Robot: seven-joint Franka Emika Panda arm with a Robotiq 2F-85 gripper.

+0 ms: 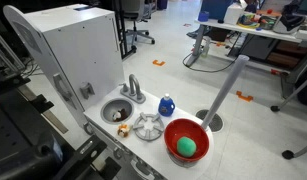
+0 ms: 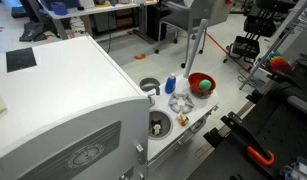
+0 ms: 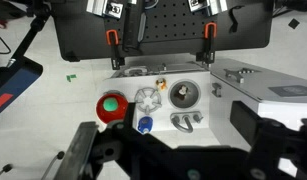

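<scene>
Dark fingers fill the lower part of the wrist view, set wide apart, so my gripper looks open above the toy kitchen counter. Nothing shows held between them. A red bowl at the counter's end contains a round green object. Beside it stands a small blue bottle. The grey burner grate lies between the bowl and the round sink, which has something small and pale inside. Near the counter edge rests a small orange-yellow object. I cannot clearly make out the gripper in either exterior view.
A silver faucet rises behind the sink. The white cabinet stands tall beside it. A grey post rises near the bowl. Along the dark table edge, clamps with orange handles stick out. Open floor lies beyond the counter.
</scene>
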